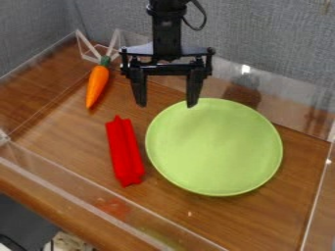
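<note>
My black gripper (167, 90) is open above the wooden tray, with nothing between its fingers. Below it and to the left lies a long red object (124, 150), roughly upright in the picture. A large light green plate (214, 147) fills the middle right. An orange carrot (97, 84) with a green top lies at the upper left, left of the gripper.
Clear walls edge the wooden surface (59, 137). The pale edges of the clear walls meet behind the carrot at the back left. Something partly hidden sits behind the gripper. The left part of the surface is mostly bare.
</note>
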